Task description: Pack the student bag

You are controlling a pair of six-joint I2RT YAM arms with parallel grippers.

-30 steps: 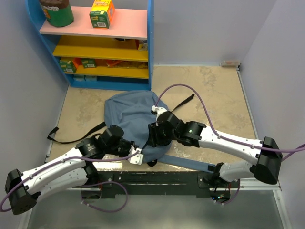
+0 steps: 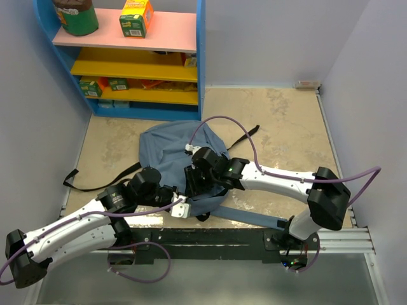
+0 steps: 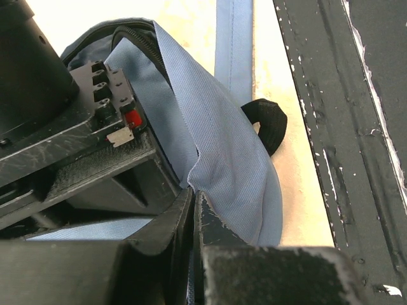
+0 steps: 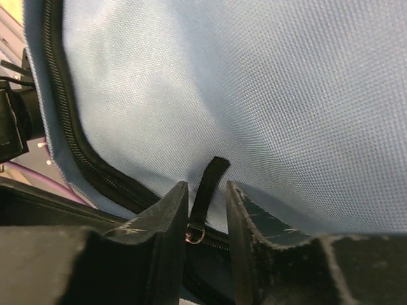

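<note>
The blue-grey bag (image 2: 166,147) lies flat on the floor in front of the shelf. At its near edge my left gripper is shut, with a fold of the bag's cloth (image 3: 219,140) pinched at its fingertips. A dark zipper (image 4: 70,136) curves along the bag's opening in the right wrist view. Its black pull tab (image 4: 212,173) stands between the parted fingers of my right gripper, which is partly open. Whether either finger touches the tab, I cannot tell. Both grippers are close together over the bag's near side.
A shelf unit (image 2: 201,76) stands at the back left, holding a green-orange box (image 2: 135,19), a brown-green container (image 2: 77,19) and several smaller packs. Bag straps (image 2: 248,216) spread over the floor. Open floor (image 2: 280,133) lies to the right.
My right gripper has moved left along the bag's near side, coming closer to the left gripper. The left arm has barely moved, and the bag stays where it was.
</note>
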